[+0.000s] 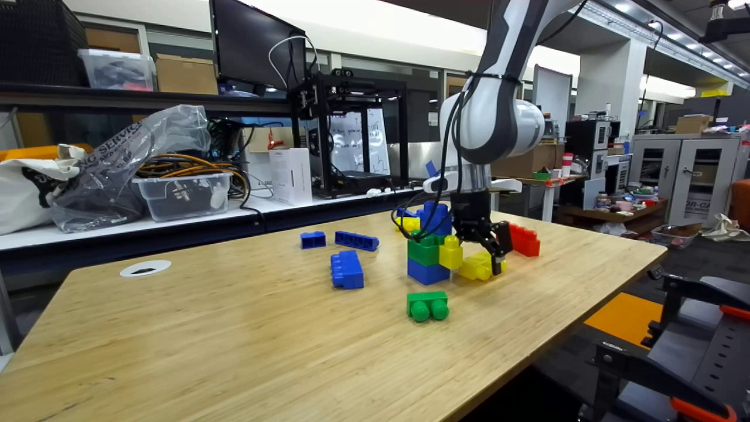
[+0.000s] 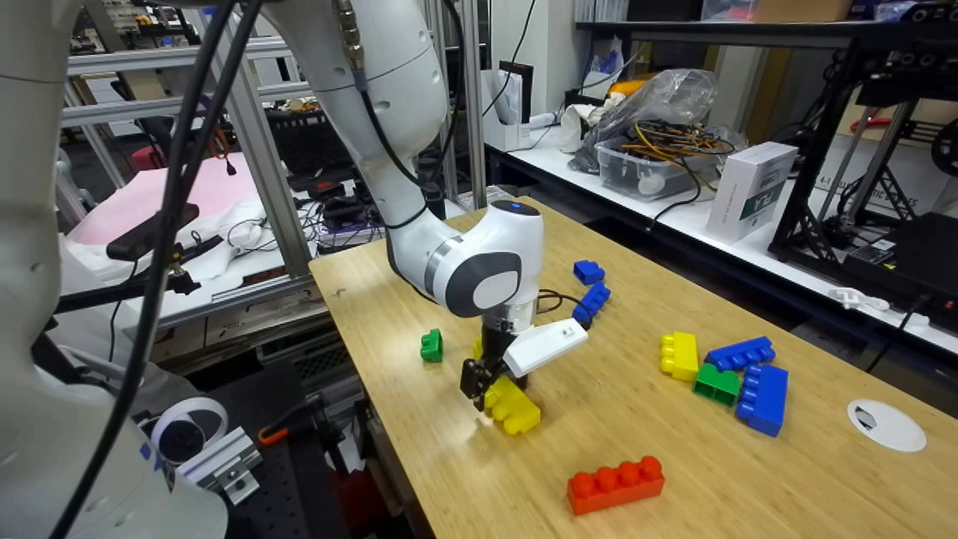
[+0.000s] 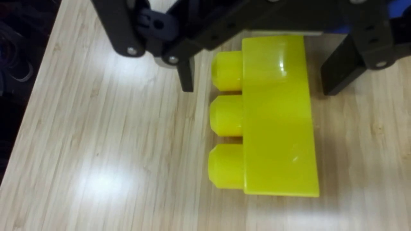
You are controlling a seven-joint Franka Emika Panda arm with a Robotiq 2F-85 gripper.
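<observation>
A yellow brick with studs pointing sideways [image 3: 279,123] lies on its side on the table. My gripper is open over one end of it. In the wrist view one finger [image 3: 186,75] stands off beyond the stud side, the other [image 3: 343,67] off the flat side, with visible gaps. Right beside this brick rises a small stack: a blue brick [image 1: 427,273] at the bottom, a green brick [image 1: 423,249] and a small yellow brick [image 1: 450,254] above, and a blue brick [image 1: 437,219] on top. In exterior view 2 the arm hides most of the stack.
A green brick [image 1: 427,306] lies in front of the stack. A red brick [image 2: 616,485] is on the gripper's other side. Several loose blue bricks, including one nearby [image 1: 347,270], and a yellow brick [image 2: 679,355] are scattered around. The table's left half in exterior view 1 is clear except for some blue bricks and a white disc.
</observation>
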